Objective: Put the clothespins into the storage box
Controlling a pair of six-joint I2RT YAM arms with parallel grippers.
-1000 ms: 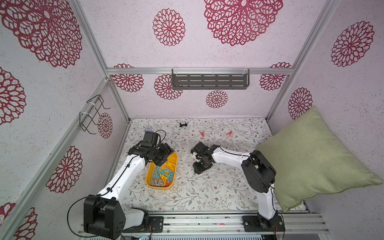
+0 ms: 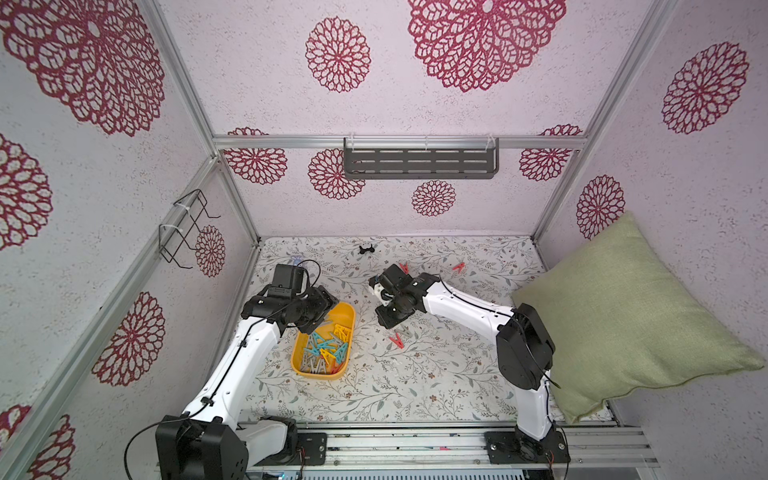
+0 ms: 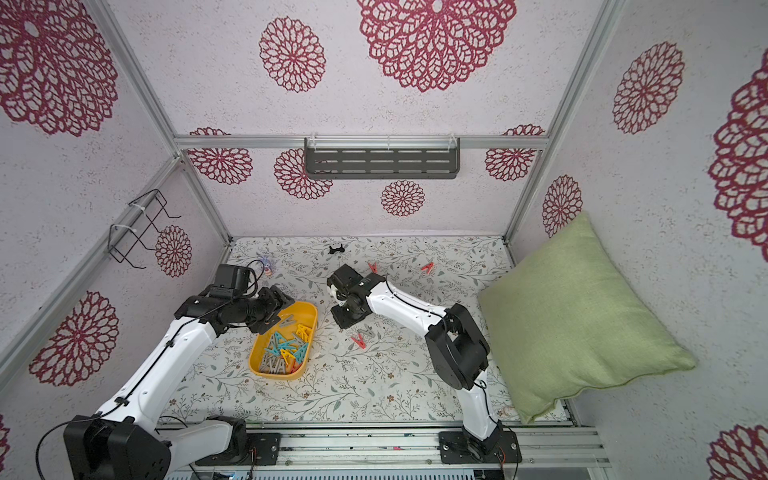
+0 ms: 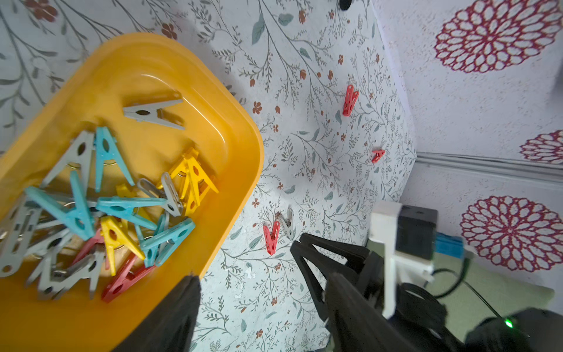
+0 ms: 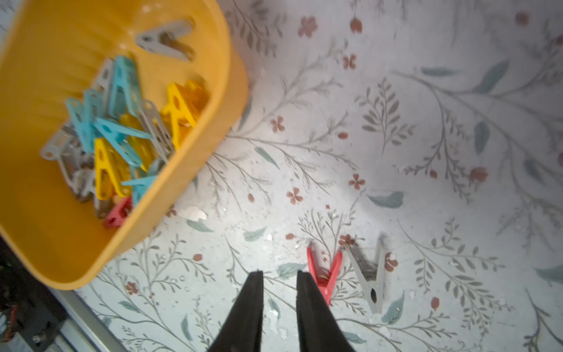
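An orange box (image 4: 246, 193) holds grey, teal, yellow and red clothespins. My left gripper is over its right edge, fingers apart, nothing seen between them. My right gripper is above the table right of the box, fingertips close together; whether anything is between them cannot be made out. Near them a red clothespin (image 5: 322, 275) and a grey clothespin (image 5: 369, 281) lie on the table. Two more red clothespins (image 4: 350, 99) (image 4: 377, 155) lie farther back.
A green cushion (image 2: 624, 320) leans on the right side. A small black object (image 2: 366, 249) lies at the back. A shelf (image 2: 420, 164) hangs on the back wall. The table between the near clothespins and the back is mostly clear.
My right gripper has risen and moved back-left, uncovering the near red clothespin in the top left view. My left gripper has shifted slightly left.
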